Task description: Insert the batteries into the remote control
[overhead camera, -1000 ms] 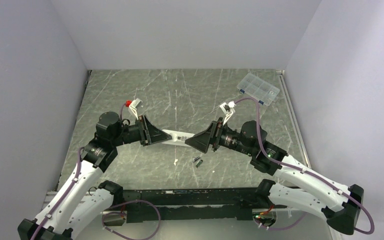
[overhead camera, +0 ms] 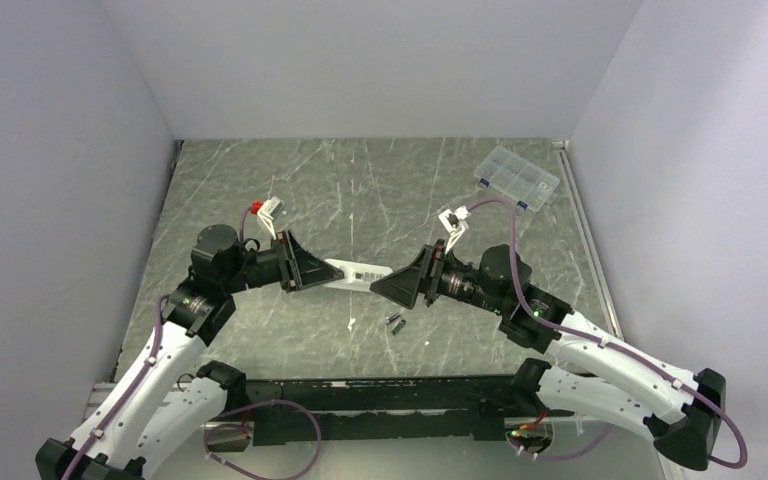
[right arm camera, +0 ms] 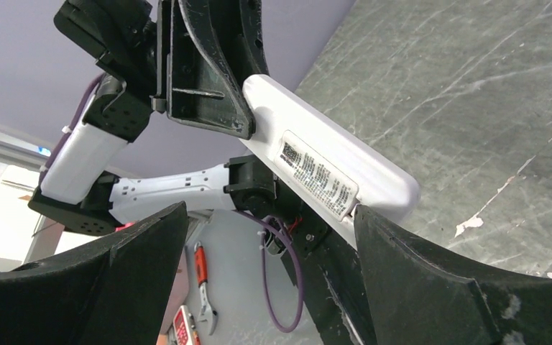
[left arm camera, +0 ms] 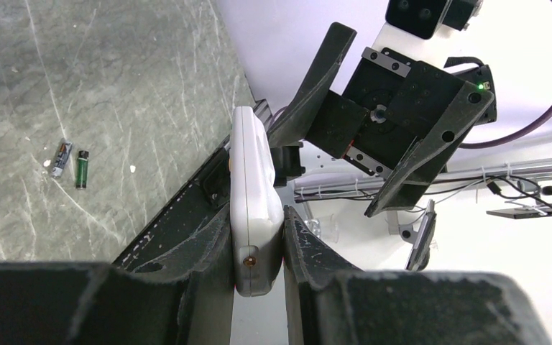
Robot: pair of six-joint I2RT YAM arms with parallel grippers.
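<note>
My left gripper (overhead camera: 325, 273) is shut on the white remote control (overhead camera: 360, 276), which it holds above the table with the labelled battery cover (right arm camera: 318, 175) facing the right wrist camera. My right gripper (overhead camera: 390, 290) stands open at the remote's right end; in the right wrist view one finger (right arm camera: 438, 287) reaches the lower edge of the cover. Two loose batteries, one silver-blue (left arm camera: 62, 158) and one green (left arm camera: 82, 169), lie on the table below, nearer the front edge.
A clear compartment box (overhead camera: 516, 178) sits at the back right of the grey marble table. The back and left of the table are clear. A dark rail runs along the front edge.
My right gripper has shifted slightly down, showing more of the remote's label. The left arm and batteries look unchanged.
</note>
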